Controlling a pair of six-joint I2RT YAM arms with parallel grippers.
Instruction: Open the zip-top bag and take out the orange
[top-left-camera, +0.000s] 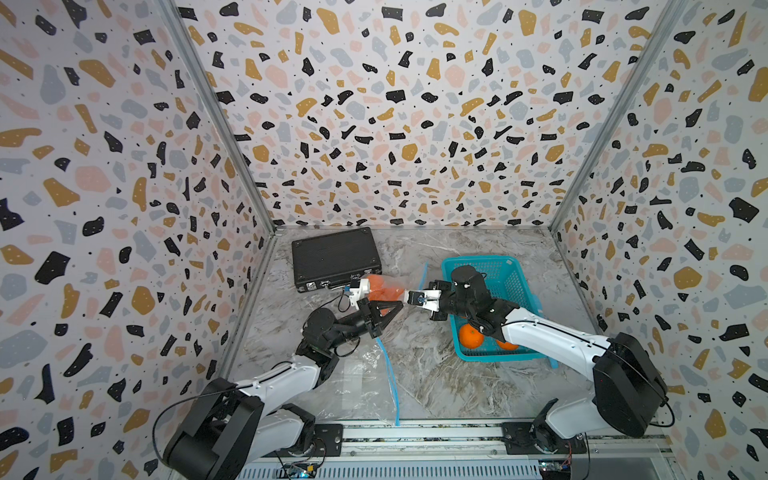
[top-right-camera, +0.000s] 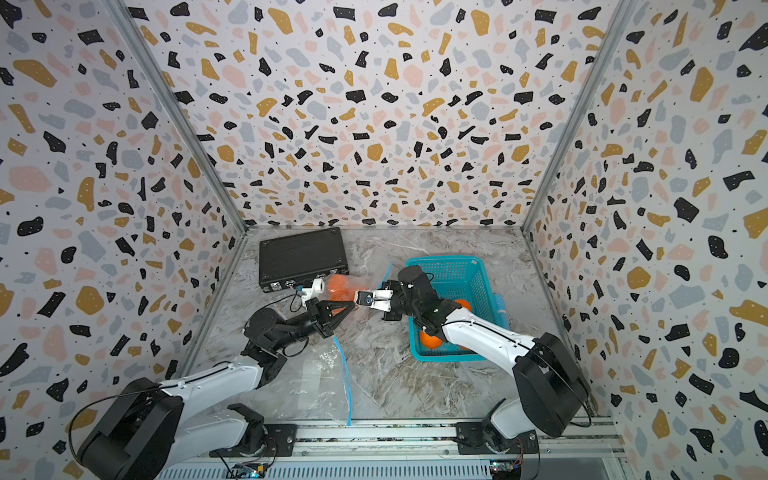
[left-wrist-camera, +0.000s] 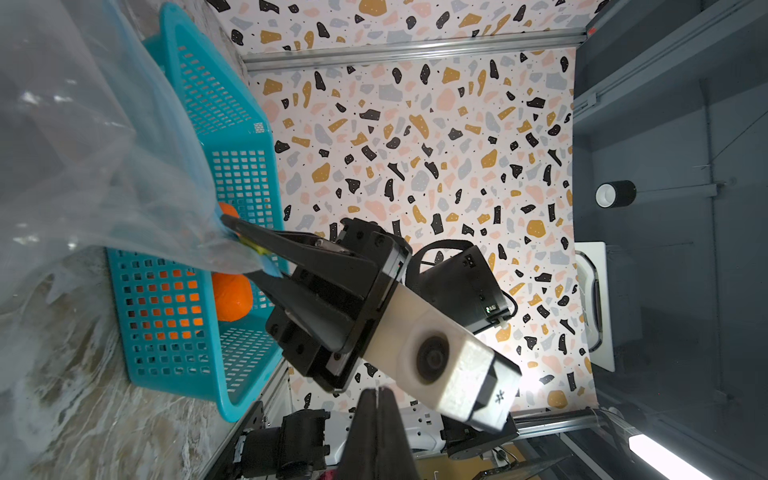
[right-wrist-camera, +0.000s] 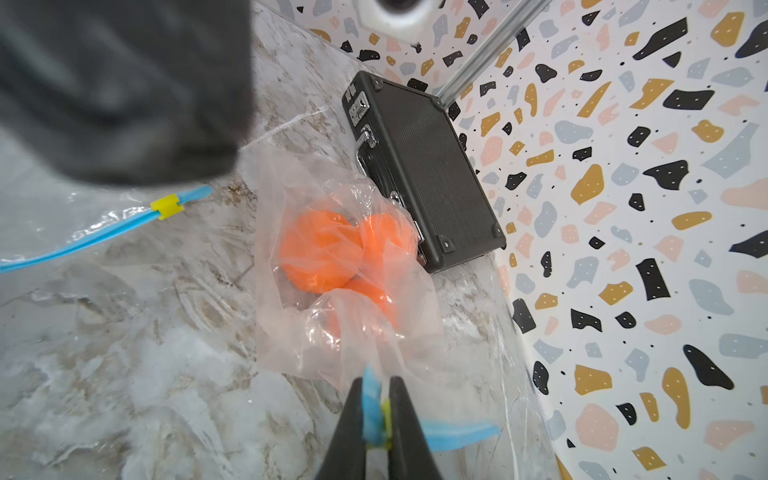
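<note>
A clear bag of oranges lies near the table's middle. My right gripper is shut on its blue zip top, by the yellow slider. The left wrist view shows the raised film of the bag, with the right fingers on its edge. My left gripper is shut, nothing visible between its fingers, just left of the right one in the top views.
A turquoise basket with oranges stands at the right. A black case lies at the back left. Another clear bag with blue zip lies flat at the front, under the left arm.
</note>
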